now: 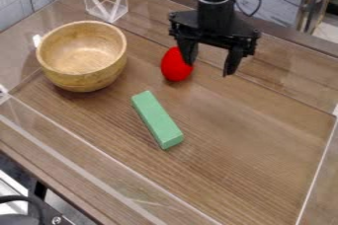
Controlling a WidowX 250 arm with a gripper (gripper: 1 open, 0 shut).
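Note:
A black gripper hangs at the top centre over the table, its fingers spread apart. Just left of and below it lies a red rounded object. A green block lies lengthwise in the middle front, and a wooden bowl stands at the left.
A clear V-shaped item stands at the back left. The right half and front of the wooden table are otherwise clear. A ledge runs along the top right edge.

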